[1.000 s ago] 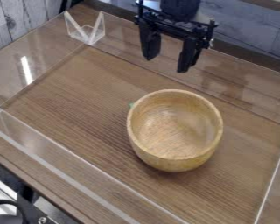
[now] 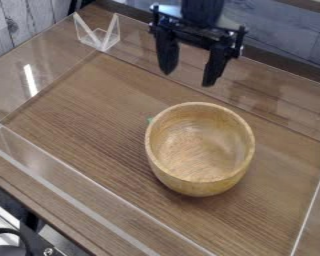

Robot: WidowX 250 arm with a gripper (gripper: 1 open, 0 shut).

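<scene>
The dark gripper (image 2: 195, 48) hangs at the top middle of the camera view, open, its black fingers pointing down over the table. A round tan bowl (image 2: 199, 165) sits below it on the wooden table (image 2: 76, 150), apart from the gripper. A small green bit shows at the bowl's left edge, mostly hidden; I cannot tell what it is.
The table is clear to the left and right of the bowl. A clear, V-shaped plastic piece stands at the top left edge, and a dark coiled object (image 2: 5, 238) lies at the bottom left corner.
The gripper has shifted and turned slightly over the back of the table. The bowl stands where it was.
</scene>
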